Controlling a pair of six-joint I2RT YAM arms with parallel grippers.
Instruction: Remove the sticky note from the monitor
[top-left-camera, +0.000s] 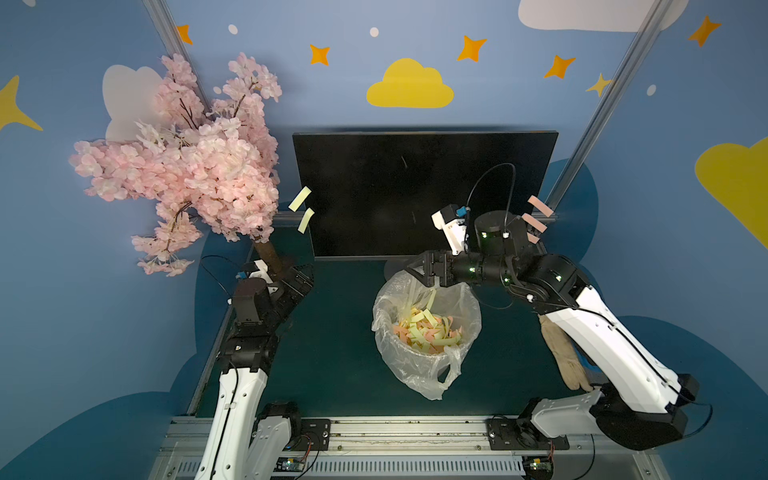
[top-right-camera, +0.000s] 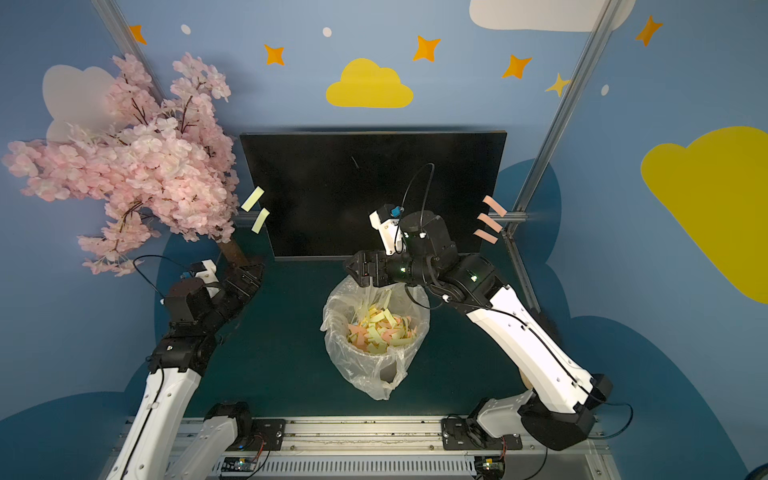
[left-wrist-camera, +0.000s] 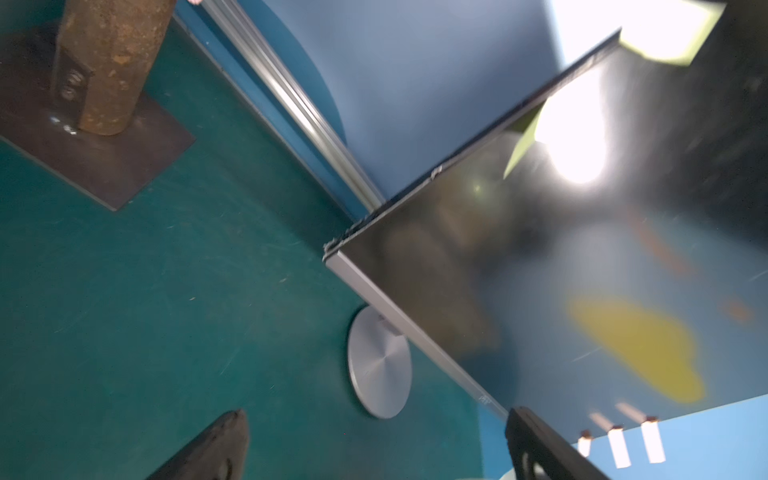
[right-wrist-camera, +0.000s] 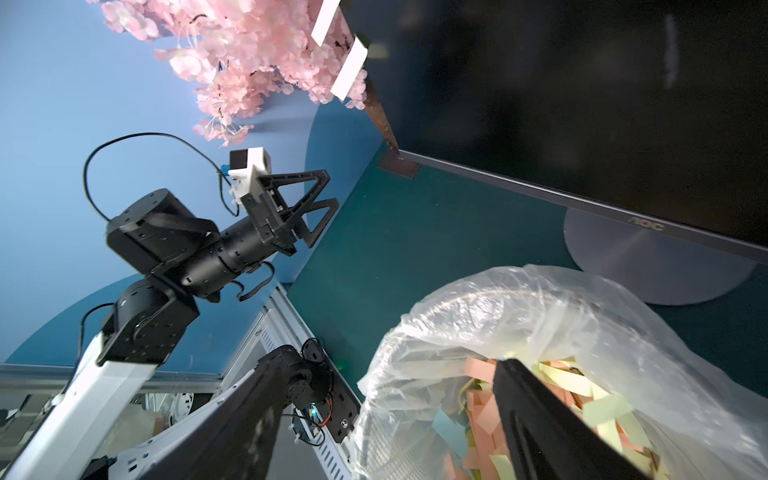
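Note:
The black monitor stands at the back of the table. Two pale yellow sticky notes cling to its left edge. Several pink notes stick out along the right edge. Over the back rim of the bag hangs my right gripper, open with nothing between its fingers. Left of the monitor's lower corner is my left gripper; its fingers are spread wide and empty in the left wrist view. Both grippers are apart from the notes.
A clear plastic bag holding many yellow and pink notes stands mid-table. A pink blossom tree rises at the left, its brown trunk close to my left gripper. A glove lies at the right. Table at the front is clear.

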